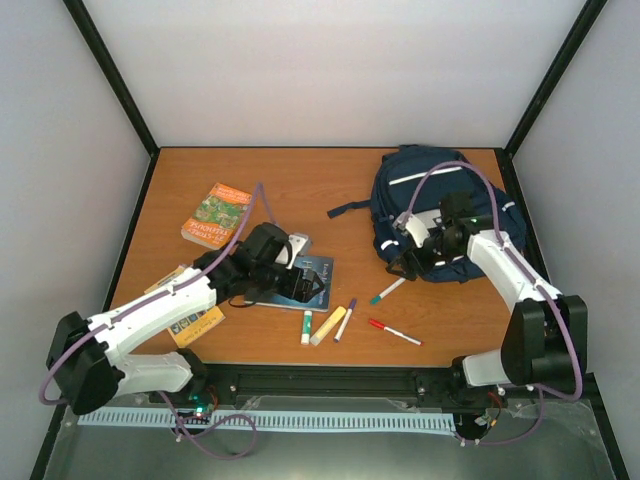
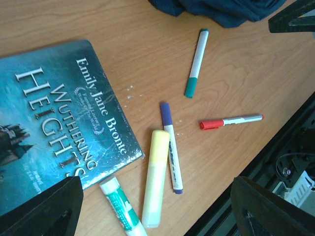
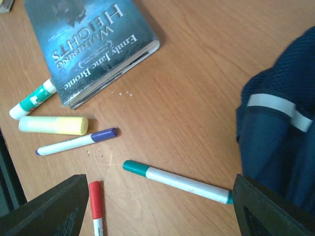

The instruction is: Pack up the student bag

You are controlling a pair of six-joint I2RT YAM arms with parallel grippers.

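The navy backpack lies at the back right of the table. My left gripper hovers over the dark blue Wuthering Heights book, fingers spread and nothing between them. My right gripper, also open and empty, is above the table at the backpack's front edge, close to the green marker. Nearer the front lie a purple marker, a yellow highlighter, a green-and-white glue stick and a red marker. At the left are an orange book and a yellow calculator-like item, partly under my left arm.
A backpack strap reaches left across the table. Bare wood lies open at the back middle. The table's dark front rail runs just beyond the pens.
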